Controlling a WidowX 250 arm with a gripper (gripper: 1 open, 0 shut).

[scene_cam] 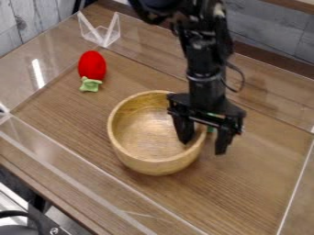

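Observation:
My black gripper (196,122) is low over the right rim of a cream bowl (135,139), its dark fingers spread open and reaching down on either side. A small green object (211,129) is at the bowl's right, mostly hidden behind the fingers; whether they touch it I cannot tell.
A red object (92,64) with a light green piece (90,84) lies at the upper left. A clear plastic stand (105,29) stands behind it. The wooden table (245,188) is clear at the front right and far left.

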